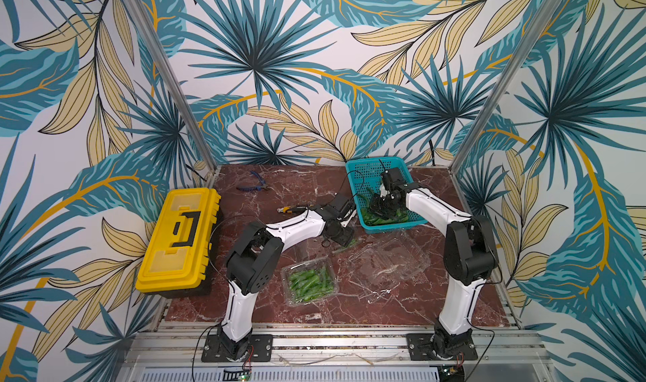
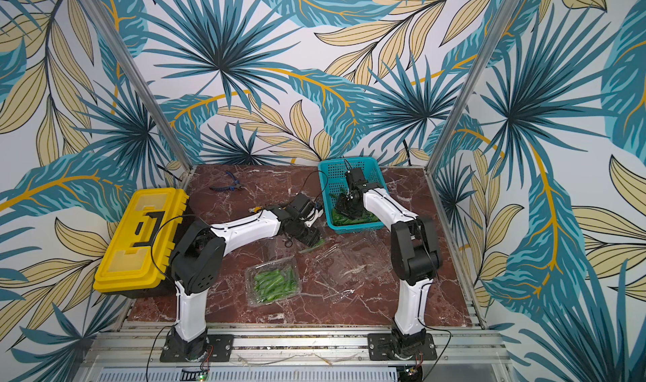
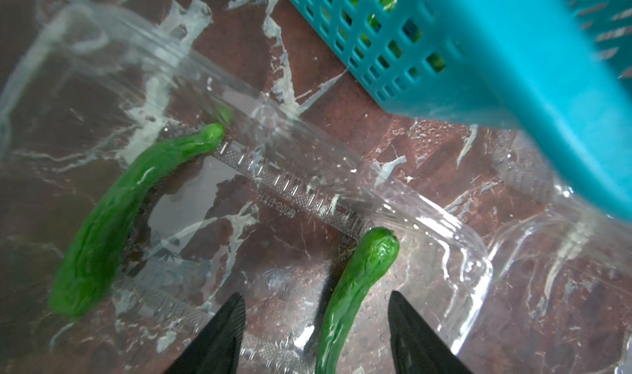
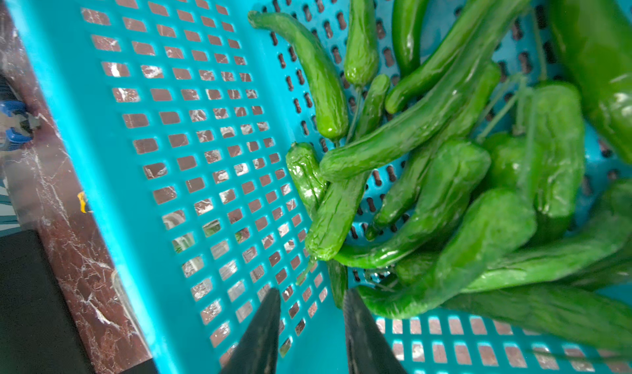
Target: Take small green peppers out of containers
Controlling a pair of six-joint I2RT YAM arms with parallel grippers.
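Observation:
Two green peppers, one curved (image 3: 115, 212) at left and one straighter (image 3: 355, 288), lie in a clear plastic container below my left gripper; its fingers stand open either side of the straighter pepper's line, above it. My right gripper is inside the turquoise basket (image 4: 85, 143), open beside a pile of green peppers (image 4: 421, 229), nothing seen between its fingertips. Another clear container (image 1: 309, 281), full of peppers, sits at front centre.
Empty-looking clear plastic containers (image 1: 387, 267) lie right of centre. A yellow toolbox (image 1: 175, 240) stands at the left edge; blue pliers (image 1: 252, 183) lie at the back left.

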